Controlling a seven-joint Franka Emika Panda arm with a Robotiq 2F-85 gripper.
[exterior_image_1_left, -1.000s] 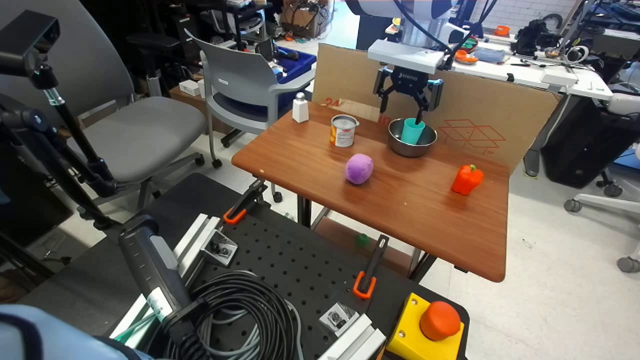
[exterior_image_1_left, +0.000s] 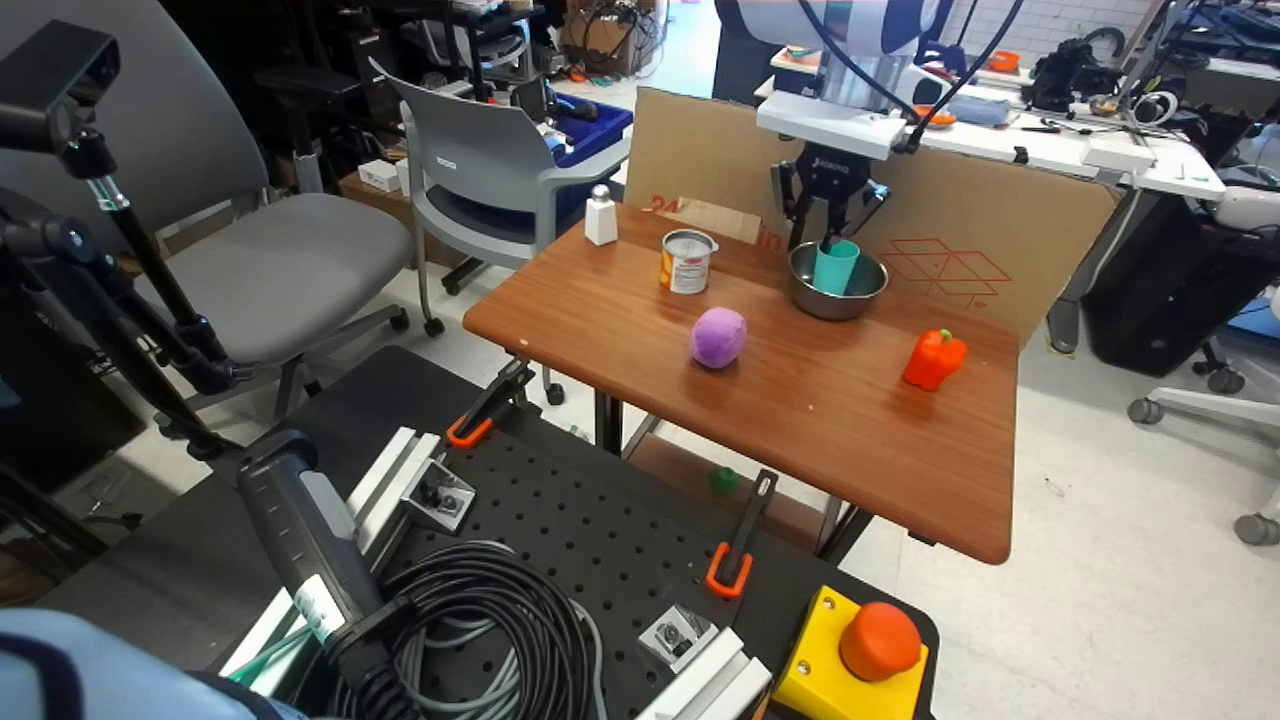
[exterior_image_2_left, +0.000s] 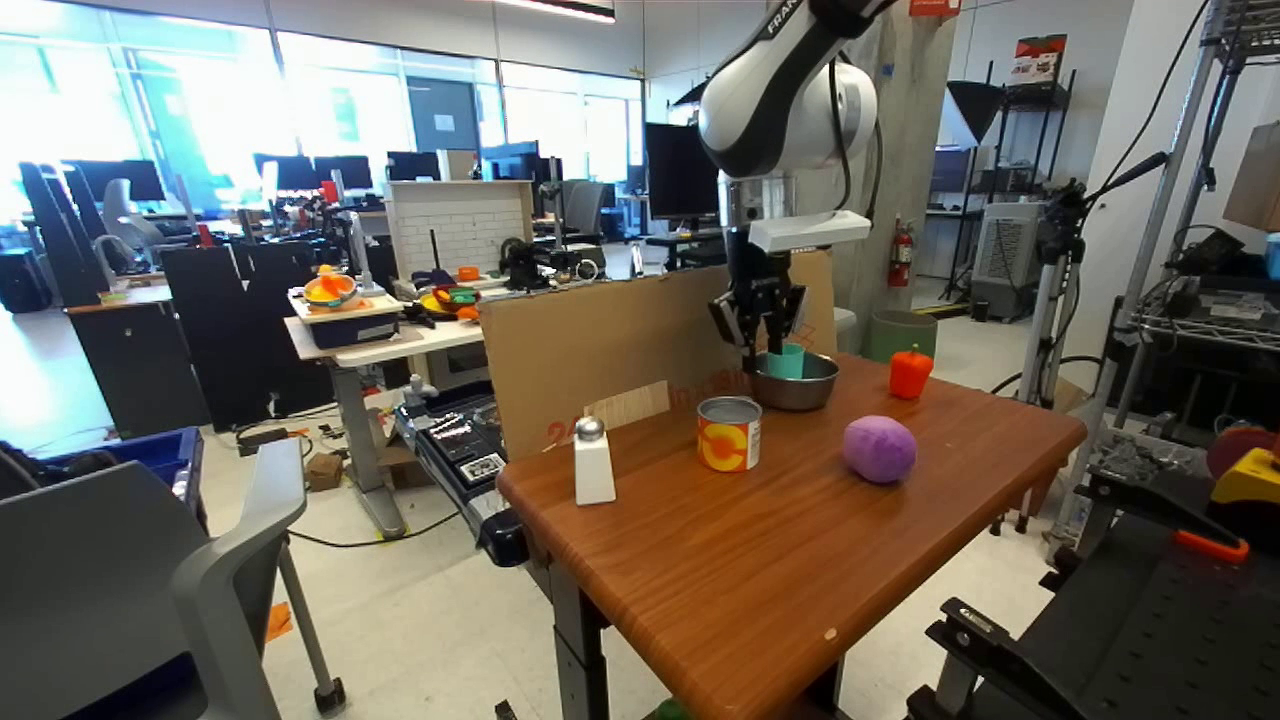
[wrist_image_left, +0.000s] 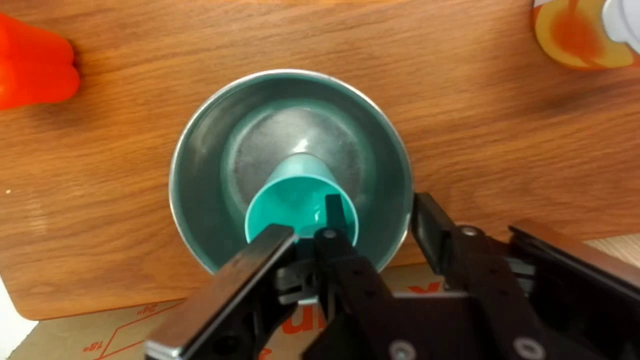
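A teal cup (wrist_image_left: 303, 170) leans inside the round metal bowl (wrist_image_left: 294, 78), its mouth toward the wrist camera. Above them, my gripper has its fingers part open. One of its fingers (wrist_image_left: 336, 210) reaches over the cup's mouth, while the other finger (wrist_image_left: 423, 219) stands by the outer side of the bowl's rim. The cup's wall and the bowl's side lie in the gap between them; whether either finger presses on them, I cannot tell. In exterior view 1 the gripper (exterior_image_1_left: 812, 240) is over the bowl (exterior_image_1_left: 840, 307) at the table's back edge.
On the table (exterior_image_1_left: 576, 324) stand a can (exterior_image_1_left: 686, 262), a white shaker (exterior_image_1_left: 601, 221), a purple ball (exterior_image_1_left: 719, 337) and a red pepper (exterior_image_1_left: 933, 360). A cardboard sheet (exterior_image_1_left: 960, 228) rises right behind the bowl. The front right of the table is clear.
The gripper has moved right and its fingers stand closer together. Bowl and cup have shifted slightly to the right in exterior view 1. The other objects have stayed put.
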